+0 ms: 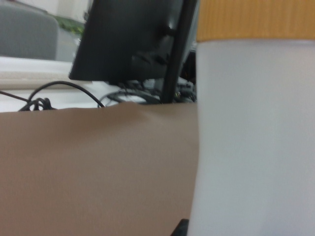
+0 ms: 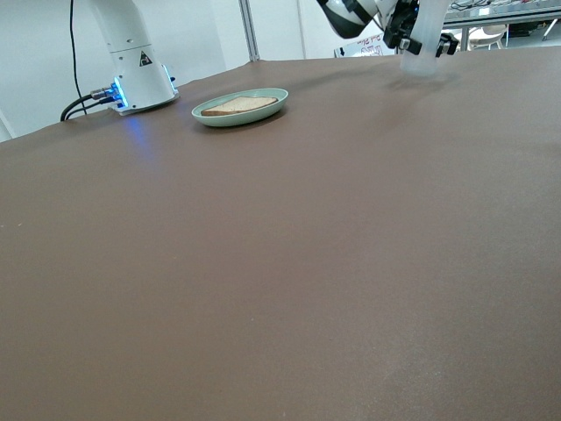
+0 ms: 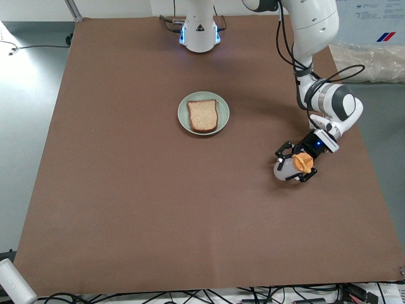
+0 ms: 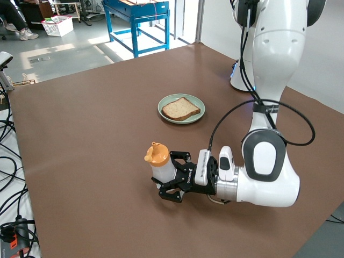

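My gripper is at the right of the table, round a translucent white bottle with an orange spouted cap; its black fingers flank the bottle, which fills the right of the wrist view. Whether the fingers press on it is hard to tell. A pale green plate holds a slice of bread nearer the middle-back of the table, left of the gripper in the left camera view.
The brown tabletop is otherwise bare. The robot base with cables stands at the back edge. Cables and equipment lie beyond the front edge.
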